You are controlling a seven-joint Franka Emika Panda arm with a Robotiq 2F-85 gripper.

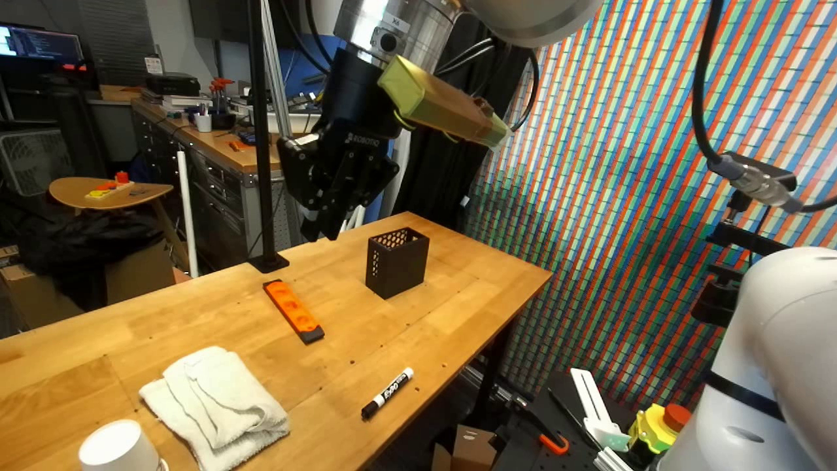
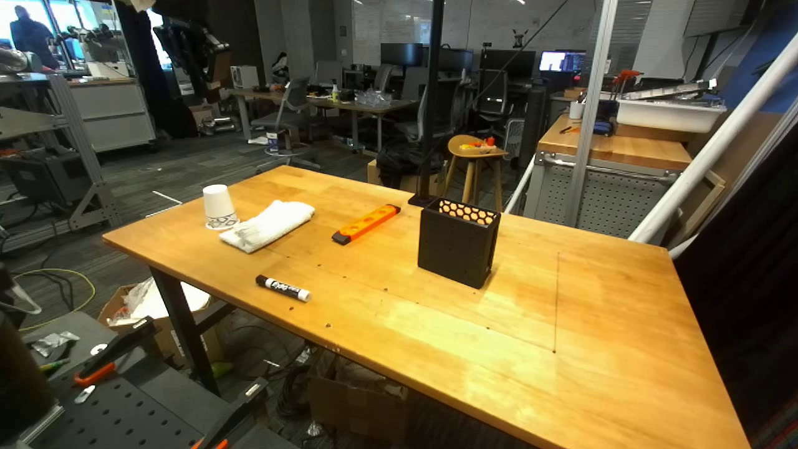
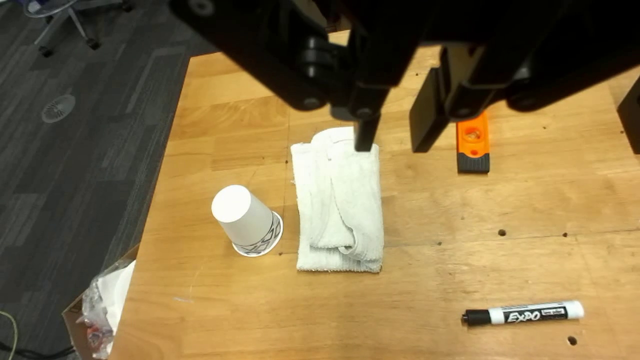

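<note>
My gripper hangs above the table, its fingers part-way apart with a clear gap and only tabletop visible between them. In exterior view 1 the gripper point(image 1: 322, 230) is high over the back of the table, left of the black perforated holder point(image 1: 397, 263). A black-and-white Expo marker point(image 2: 282, 289) lies near the table's front edge. The folded white towel point(image 3: 340, 207) rests beside an upside-down paper cup point(image 3: 249, 222). An orange bar with dark ends point(image 2: 366, 223) lies between towel and holder; the fingers partly cover it in the wrist view.
The wooden table point(image 2: 598, 322) has broad free room right of the holder. A dark upright post point(image 1: 261, 157) stands at the back edge near the orange bar. Clamps and an emergency-stop button point(image 1: 676, 417) sit on a lower stand off the table's front.
</note>
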